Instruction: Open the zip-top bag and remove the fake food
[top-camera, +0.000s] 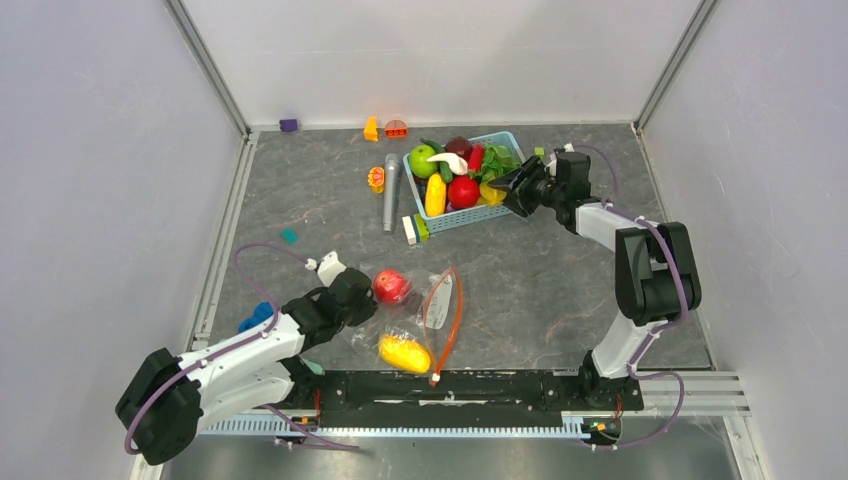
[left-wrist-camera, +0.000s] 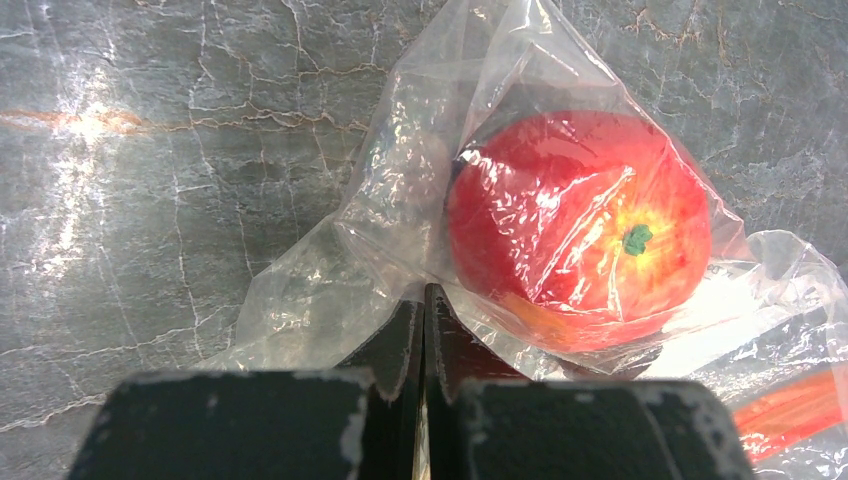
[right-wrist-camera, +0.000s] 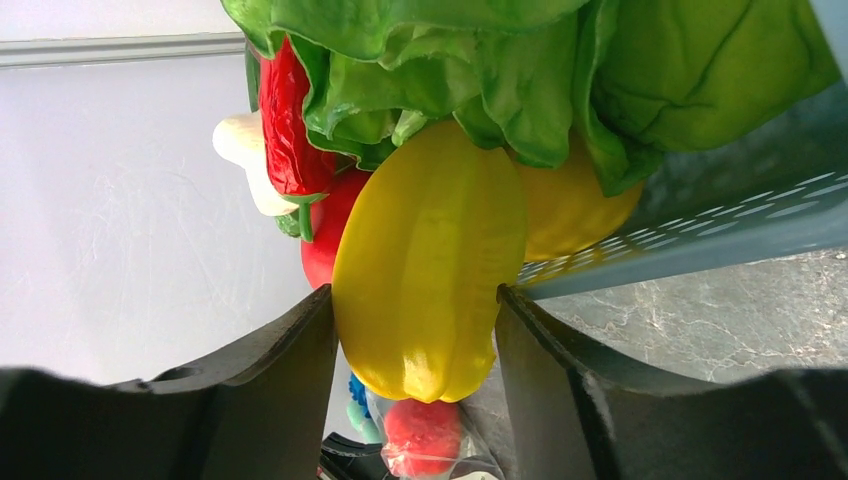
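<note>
A clear zip bag (top-camera: 410, 320) with an orange zip edge lies at the front middle, holding a red apple-like fruit (top-camera: 390, 287) and a yellow corn-like piece (top-camera: 404, 352). My left gripper is shut at the plastic beside the red fruit (left-wrist-camera: 575, 225); whether film is between its tips cannot be told. In the right wrist view, a yellow starfruit-like piece (right-wrist-camera: 425, 250) sits between the fingers of my right gripper, over the blue basket (right-wrist-camera: 720, 250); whether they grip it firmly is unclear.
The basket at the back centre is full of toy produce, including lettuce (right-wrist-camera: 690, 70) and a red pepper (right-wrist-camera: 290, 120). A grey cylinder (top-camera: 390, 190) and small coloured blocks lie left of it. The middle right table is clear.
</note>
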